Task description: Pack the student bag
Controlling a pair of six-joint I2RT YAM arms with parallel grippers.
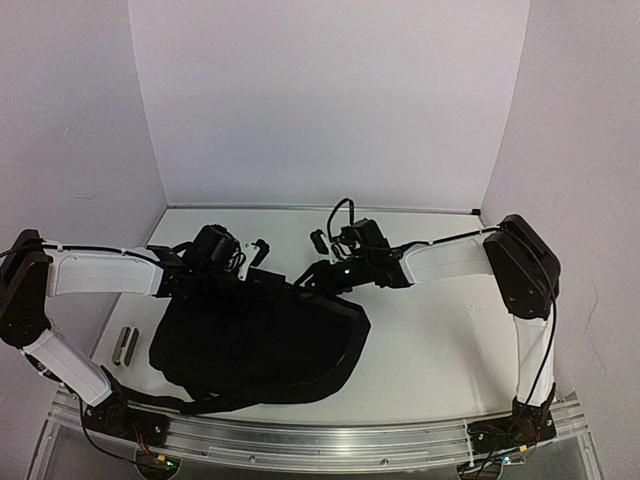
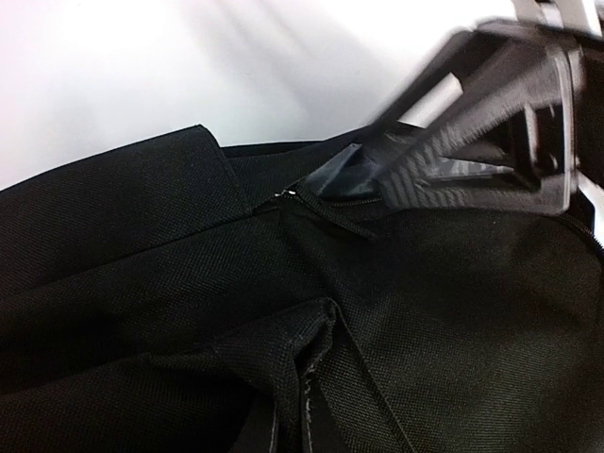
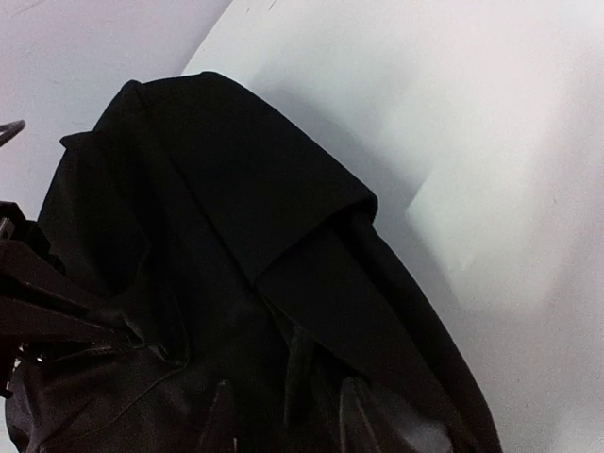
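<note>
A black bag (image 1: 250,345) lies on the left and middle of the table, its folded flap (image 3: 245,170) at the far side. My left gripper is shut on a fold of its fabric (image 2: 269,349), which bunches up between the fingers. My right gripper is at the bag's zipper, fingertips (image 3: 221,415) apart; a dark pull tab (image 3: 298,363) shows in the gap, not visibly gripped. In the left wrist view, the right fingers (image 2: 425,175) are beside the zipper slider (image 2: 286,194). The bag's inside is hidden.
Two small grey bars (image 1: 126,346) lie on the table left of the bag. A strap (image 1: 165,402) trails toward the left arm's base. The right side of the white table (image 1: 430,340) is clear.
</note>
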